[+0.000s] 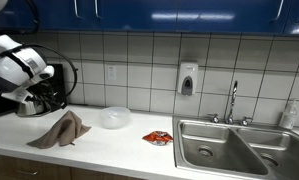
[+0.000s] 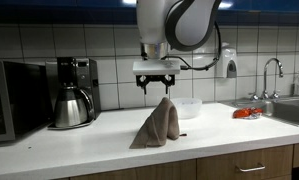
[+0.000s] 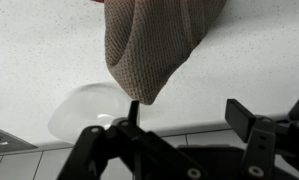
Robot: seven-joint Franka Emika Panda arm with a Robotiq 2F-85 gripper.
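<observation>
A brown cloth (image 1: pixel 63 130) rests on the white counter at the left, bunched into a raised peak. In exterior view 2 the peak of the cloth (image 2: pixel 159 124) reaches close below my gripper (image 2: pixel 156 91). The wrist view shows my gripper with its fingers well apart and bare counter between them. The folded tip of the cloth (image 3: pixel 149 62) lies near the left finger; whether they touch, I cannot tell. No cloth is clamped in the fingers.
Behind the cloth, near the tiled wall, stands a clear plastic bowl (image 1: pixel 115 118). A red packet (image 1: pixel 157 138) lies nearer the sink (image 1: pixel 217 150). A coffee maker (image 2: pixel 73 92) stands left of the arm. The counter between packet and cloth is mostly free.
</observation>
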